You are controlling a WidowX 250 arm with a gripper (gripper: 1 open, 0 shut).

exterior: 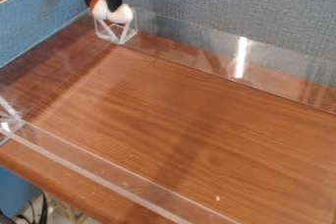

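My black gripper (pixel 112 8) hangs at the top left, above the back-left corner of a clear-walled wooden tray. It is shut on a white and orange object (pixel 120 15), whose exact shape is hard to tell. The object is just over or in front of the clear corner bracket (pixel 116 33).
The wooden floor (pixel 184 120) inside the clear walls is bare. A blue-grey padded wall (pixel 33 27) runs along the left and a grey one (pixel 237 12) along the back. Another clear bracket (pixel 8 120) is at the left front, with cables below.
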